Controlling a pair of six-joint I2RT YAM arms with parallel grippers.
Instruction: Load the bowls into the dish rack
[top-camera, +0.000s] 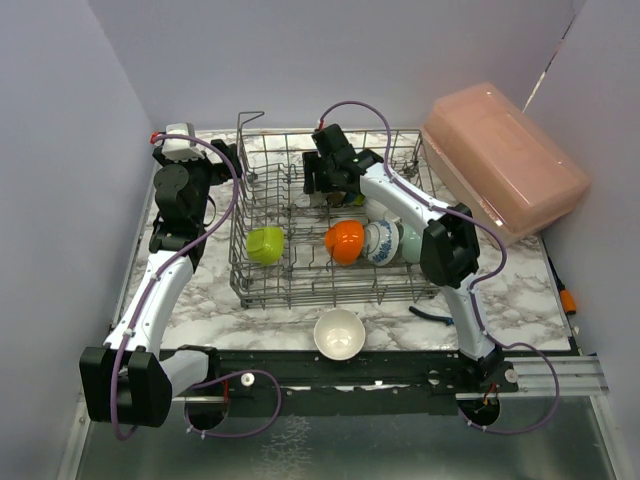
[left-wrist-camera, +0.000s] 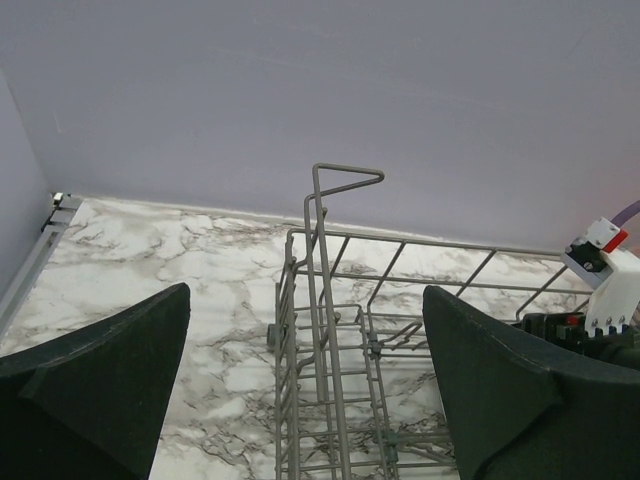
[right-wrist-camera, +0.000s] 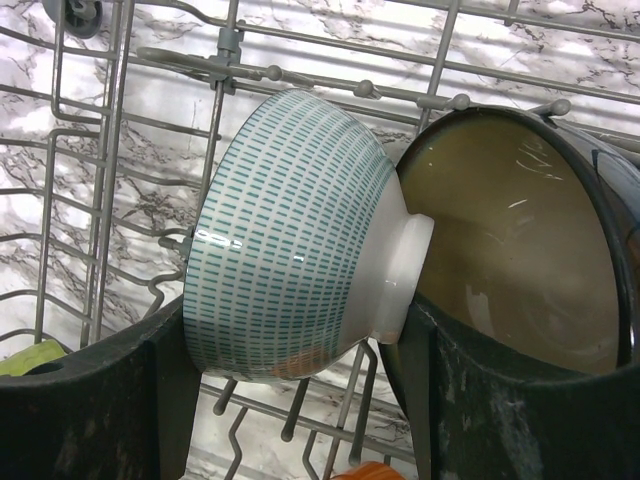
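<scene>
In the back middle of the wire rack (top-camera: 262, 300), my right gripper (top-camera: 316, 172) is shut on a white bowl with teal dashes (right-wrist-camera: 285, 240), tilted on its side against a dark bowl (right-wrist-camera: 500, 240). My left gripper is open and empty above the rack's left rear side. In the rack sit a green bowl (top-camera: 264, 245), an orange bowl (top-camera: 344, 241), a blue-patterned bowl (top-camera: 381, 243) and a pale green bowl (top-camera: 410, 249). A white bowl (top-camera: 339, 334) stands outside, in front of the rack.
A pink lidded tub (top-camera: 505, 160) fills the right back, beside the rack. A dark blue tool (top-camera: 430, 316) lies on the marble at front right. Free marble lies left of the rack, partly under my left arm.
</scene>
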